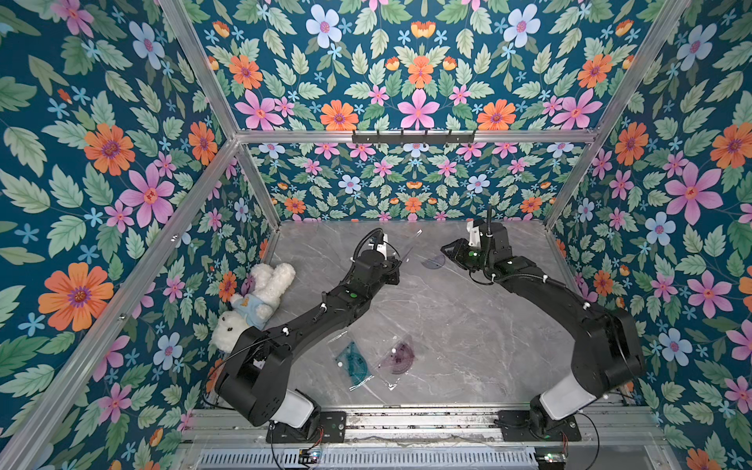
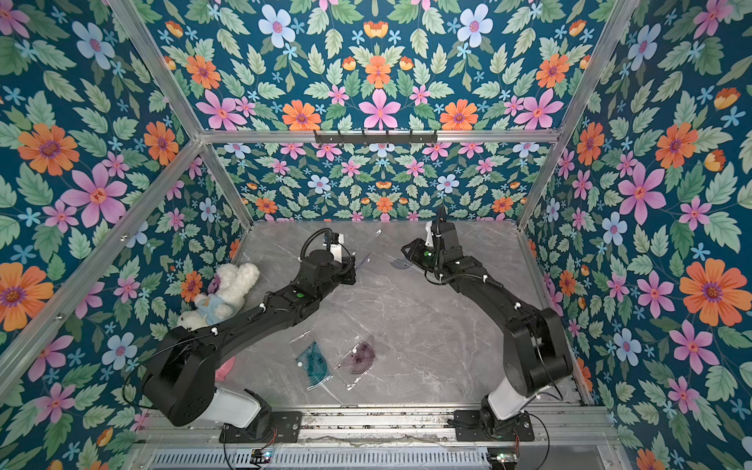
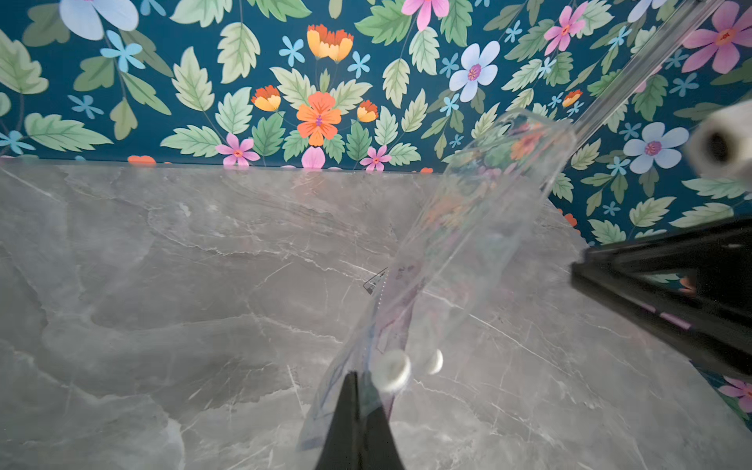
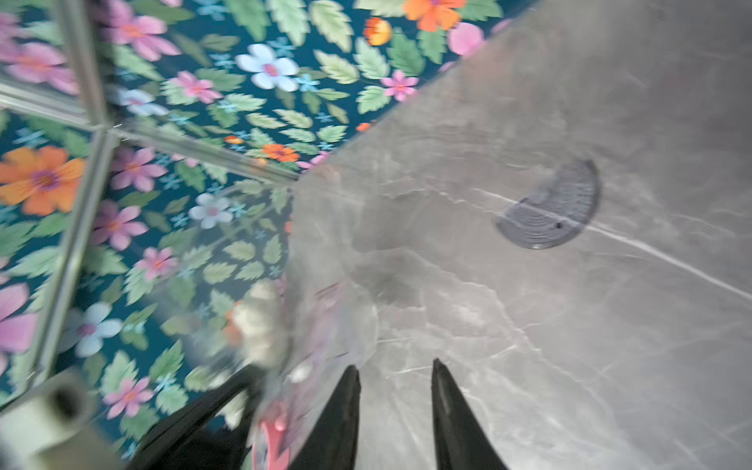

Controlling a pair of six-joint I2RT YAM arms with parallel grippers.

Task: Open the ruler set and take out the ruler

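Note:
A clear plastic pouch (image 3: 470, 227) with a white snap button rises from my left gripper, whose fingers are shut on its lower part. Something faintly purple shows inside it. A grey translucent protractor (image 4: 556, 205) lies flat on the table in the right wrist view, ahead of and apart from my right gripper. Those fingers stand part open, with only bare table showing between them. From the top left, the protractor (image 1: 433, 263) is just left of the right gripper's tips.
Near the front edge lie a teal pouch (image 1: 355, 363) and a purple pouch (image 1: 401, 358). A white plush toy (image 1: 254, 305) rests by the left wall, partly behind the left arm. The table's middle and right front are free.

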